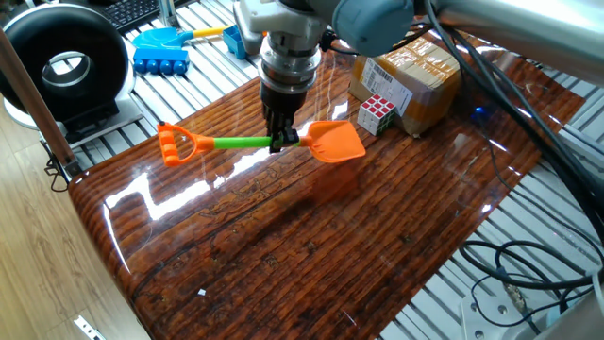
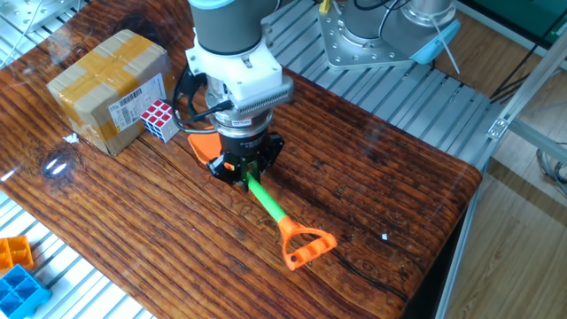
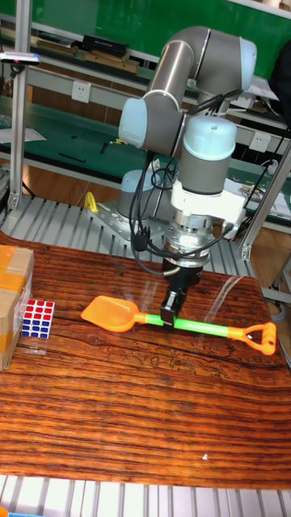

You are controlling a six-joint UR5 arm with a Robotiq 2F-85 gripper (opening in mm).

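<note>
A toy shovel with an orange blade (image 1: 335, 142), a green shaft (image 1: 241, 143) and an orange D-shaped grip (image 1: 171, 148) hangs above the table. My gripper (image 1: 281, 142) points down and is shut on the shaft, close to the blade end. In exterior view 2 the grip (image 2: 308, 245) points toward the front right, and the arm partly covers the blade (image 2: 205, 147). From exterior view 3, the shovel's blade (image 3: 111, 313) is on the left and its grip (image 3: 259, 337) on the right, with my gripper (image 3: 170, 317) around the shaft between them.
A taped cardboard box (image 1: 429, 80) stands on the table with a Rubik's cube (image 1: 376, 114) against it, a short way beyond the blade. Blue toys (image 1: 161, 60) lie on the slatted surface behind. The wooden tabletop's front part (image 1: 283, 255) is clear.
</note>
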